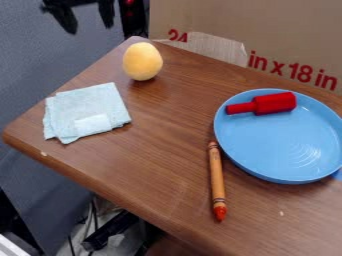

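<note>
My gripper (67, 18) hangs at the top left edge of the view, dark and partly cut off, over the floor beside the table; its fingers look apart. A yellow egg-shaped object (143, 62) stands near the table's back left. A folded pale blue cloth (83, 108) lies at the left edge. A red rolling-pin-like object (267, 103) lies on a blue plate (281, 150) at the right. An orange crayon (217, 185) lies left of the plate, near the front.
A cardboard box (247, 30) stands behind the table (147, 170). The middle of the wooden table is clear.
</note>
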